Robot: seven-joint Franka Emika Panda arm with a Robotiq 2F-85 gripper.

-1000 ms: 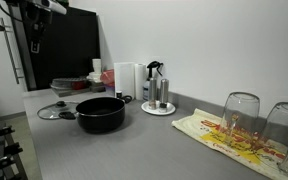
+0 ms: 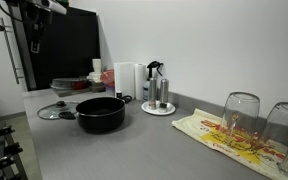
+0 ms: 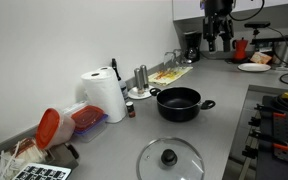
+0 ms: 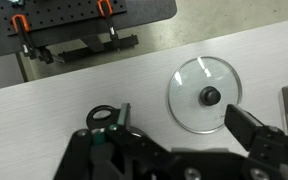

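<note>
A black two-handled pot (image 2: 101, 115) stands open on the grey counter. Its clear glass lid (image 3: 170, 160), with a black knob, lies flat on the counter beside it. High above the counter, well clear of both, hangs my gripper (image 3: 216, 44). From the wrist view, the gripper is open, fingers wide apart with no object held between them. The lid (image 4: 189, 82) shows fully just beyond the fingers there, while only a dark handle of the pot (image 4: 100, 108) peeks out at the left finger.
A paper towel roll (image 3: 99, 98) and a plate with bottles and grinders (image 2: 159, 108) stand along the wall. Two upturned glass jars (image 2: 240, 113) sit on a patterned cloth (image 2: 204, 127). Plastic containers with red lids are at the left. The counter's front middle is free.
</note>
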